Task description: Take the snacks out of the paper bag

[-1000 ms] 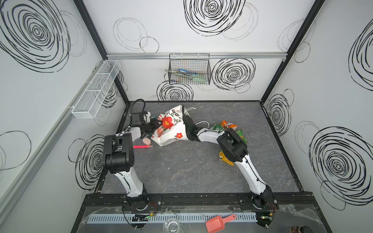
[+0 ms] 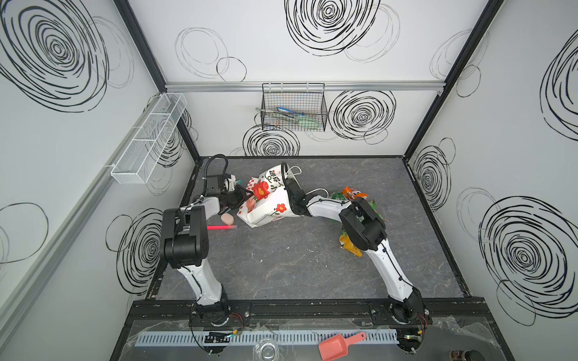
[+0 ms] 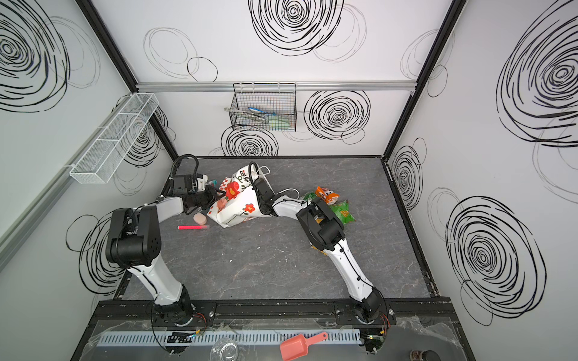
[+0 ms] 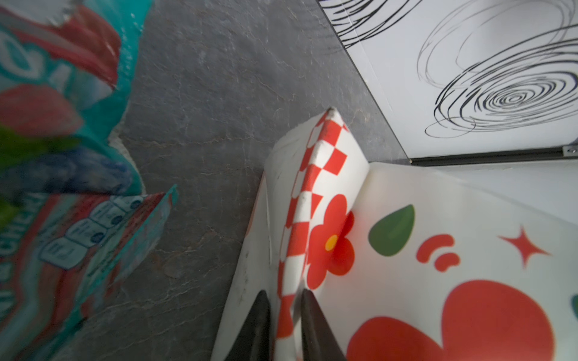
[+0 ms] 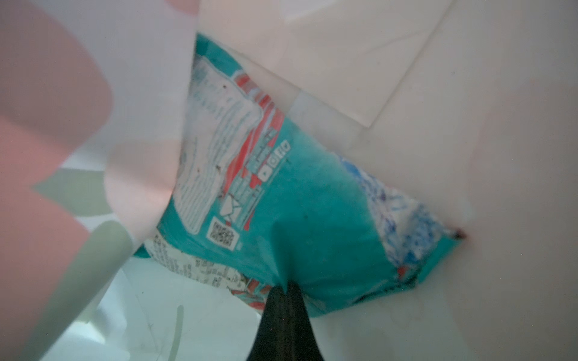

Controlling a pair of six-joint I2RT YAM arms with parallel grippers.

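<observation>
The white floral paper bag (image 2: 274, 207) lies on its side. My left gripper is at the bag's folded checkered end, with that paper between its fingertips; whether they press on it is unclear. Beside it in the left wrist view lie teal-and-red snack packets (image 4: 66, 252). My right gripper reaches inside the bag, shut, with its tips at a dimpled spot of a teal snack packet (image 5: 319, 228); whether it pinches the packet is hard to tell.
Several other snack packets (image 2: 355, 193) lie to the right, partly under the right arm. A pink oval object (image 2: 227, 219) and red stick (image 2: 219, 227) lie near the left arm. The front middle of the table is clear. Wire baskets (image 2: 293, 108) hang on the walls.
The left gripper has moved only slightly.
</observation>
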